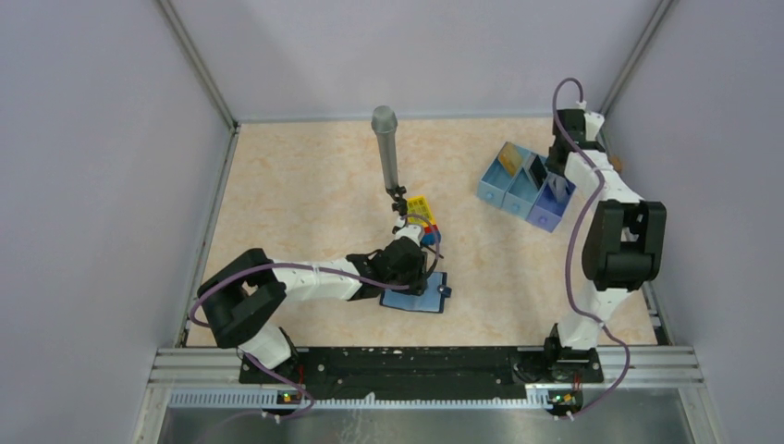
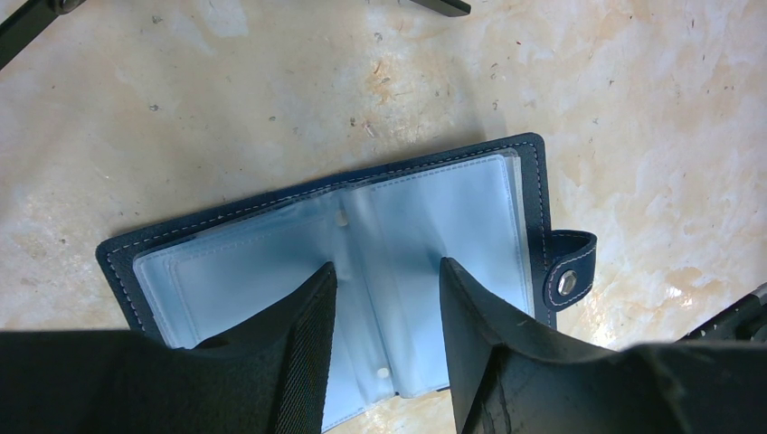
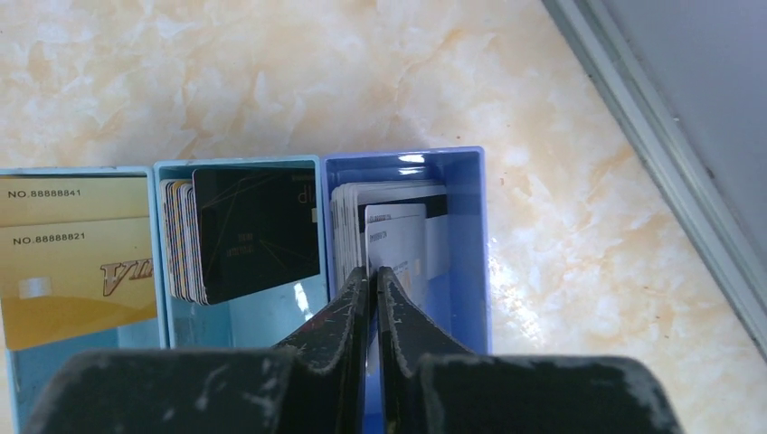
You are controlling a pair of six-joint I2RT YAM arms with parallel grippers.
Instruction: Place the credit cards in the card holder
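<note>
The card holder [image 2: 434, 235], dark blue with clear sleeves, lies spread open on the table, its snap strap [image 2: 572, 268] at the right. Over it my left gripper is open, with nothing between its fingers. My right gripper is at the purple-blue compartment [image 3: 484, 253] of the card box and is shut on a silver card [image 3: 398, 235], whose thin edge shows between the fingertips. Behind that card is a stack of white cards [image 3: 362, 203]. Black cards [image 3: 258, 231] fill the middle compartment, gold cards [image 3: 77, 271] the left one.
A yellow, red and blue item [image 1: 420, 211] lies just beyond the left gripper, partly behind a cable. A grey camera post [image 1: 388, 157] rises near it. The right wall is close to the right arm. Table between holder and box is clear.
</note>
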